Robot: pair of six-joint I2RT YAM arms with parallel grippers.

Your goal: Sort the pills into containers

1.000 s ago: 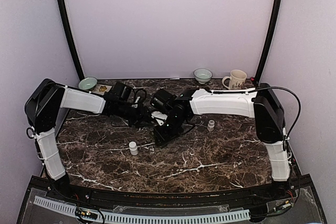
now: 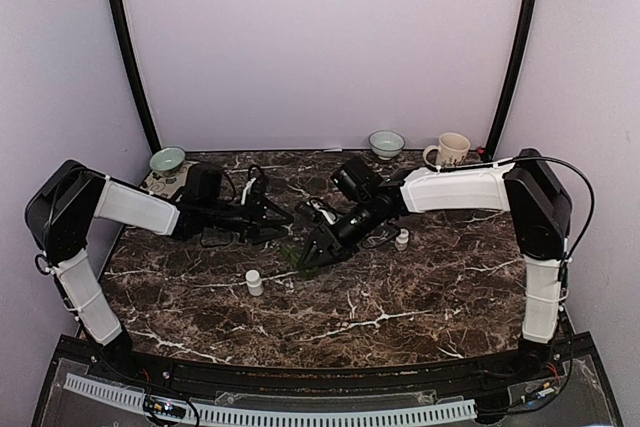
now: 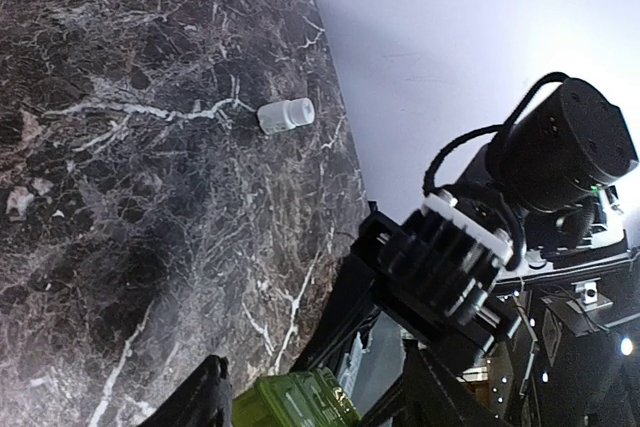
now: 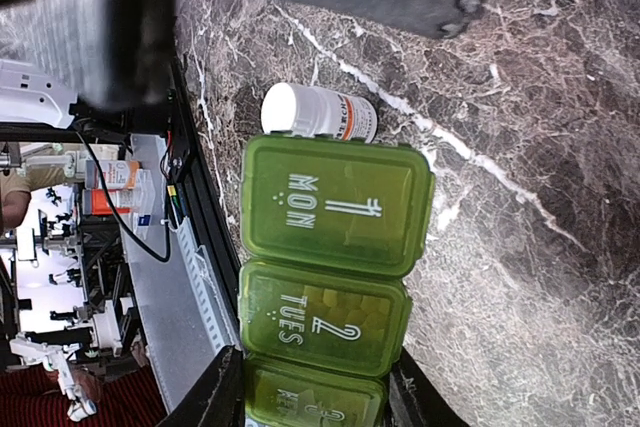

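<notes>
A green pill organizer [image 4: 335, 207] is tilted above the table, with my right gripper [image 2: 310, 250] shut on it. In the right wrist view its MON, TUES and third lids look closed, with yellowish pieces visible under the TUES lid [image 4: 325, 317]. My left gripper [image 2: 279, 228] stands partly open just left of the organizer. Its fingers [image 3: 205, 392] frame the organizer's green end [image 3: 300, 402] in the left wrist view, apparently without gripping it. A white bottle [image 2: 254, 283] stands on the near-left table; a second white bottle [image 2: 402, 240] is to the right.
Two pale green bowls, the left bowl [image 2: 167, 160] and the back bowl [image 2: 386, 144], sit along the rear, beside a cream mug [image 2: 450, 150]. The marble table's [image 2: 440, 307] front right is clear. Both arms crowd its middle.
Both arms have drawn apart: the left gripper has moved left, and the right arm has shifted right with the organizer still in its grip. The bottles, bowls and mug have stayed put.
</notes>
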